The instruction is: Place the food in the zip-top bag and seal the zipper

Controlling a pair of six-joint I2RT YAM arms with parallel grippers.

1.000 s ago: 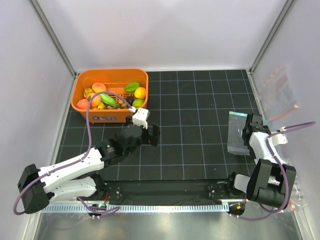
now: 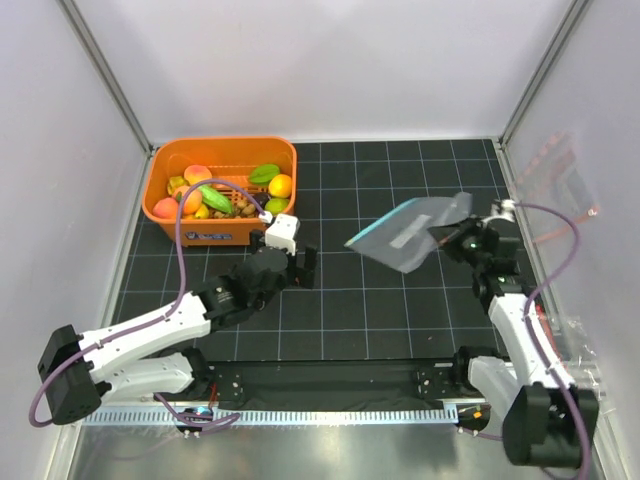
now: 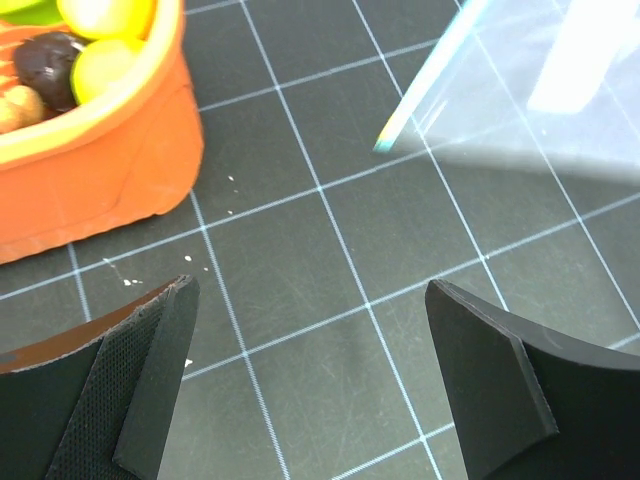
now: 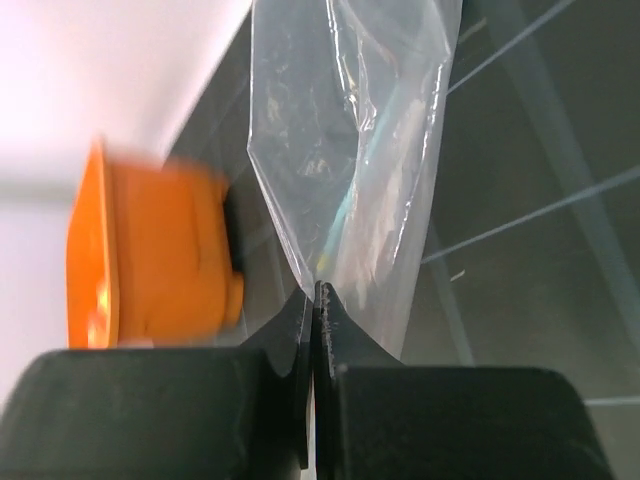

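Observation:
The clear zip bag (image 2: 400, 235) with a blue zipper strip hangs above the middle-right of the tiled mat, my right gripper (image 2: 450, 235) shut on its edge. In the right wrist view the bag (image 4: 350, 130) rises crumpled from the shut fingertips. My left gripper stands open and empty beside the front right of the orange bin (image 2: 215, 230), which holds mixed food: peach-like fruit, a green cucumber-like item (image 2: 215, 198), yellow and dark pieces. The bag's strip (image 3: 430, 80) also shows in the left wrist view.
The dark gridded mat (image 2: 350, 320) is clear in the middle. Further clear bags with red strips (image 2: 560, 180) lie at the right side, by the wall. White walls enclose the back and sides.
My right gripper has lifted the bag from the mat's right edge and carried it up and leftward toward the middle. The left arm has not moved.

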